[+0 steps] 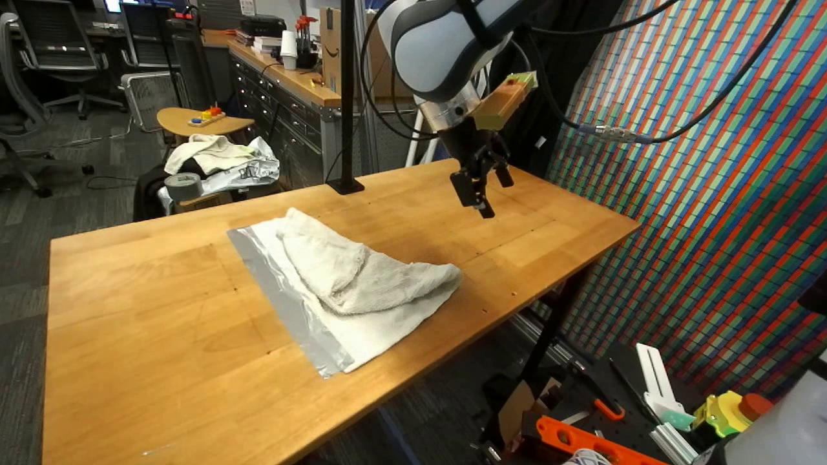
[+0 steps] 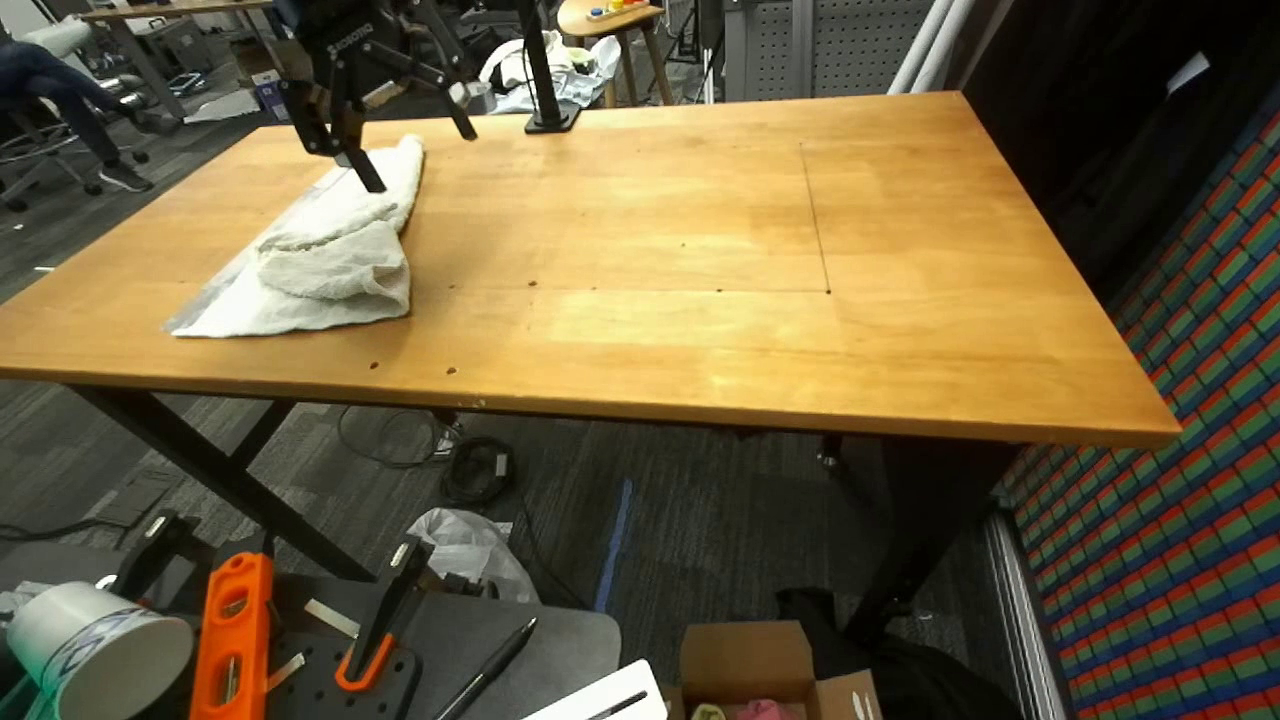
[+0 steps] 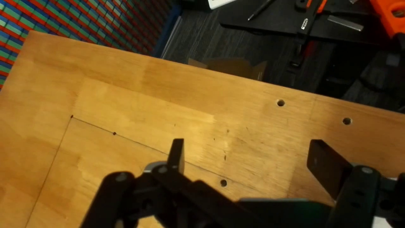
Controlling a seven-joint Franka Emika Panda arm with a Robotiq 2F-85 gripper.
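Observation:
A white towel lies on the wooden table, partly folded over itself with a rumpled upper layer. Along its left side in exterior view 1 runs a silvery grey strip. My gripper hangs above the table, clear of the towel, with its fingers spread wide. In exterior view 2 the gripper overlaps the far end of the towel. Only bare wood shows between the fingertips of the gripper in the wrist view; a sliver of white at the lower right may be the towel.
Much of the table is bare. A black post stands at its back edge. Beyond the front edge is a side surface with tools, including an orange level. A patterned wall rises at the right.

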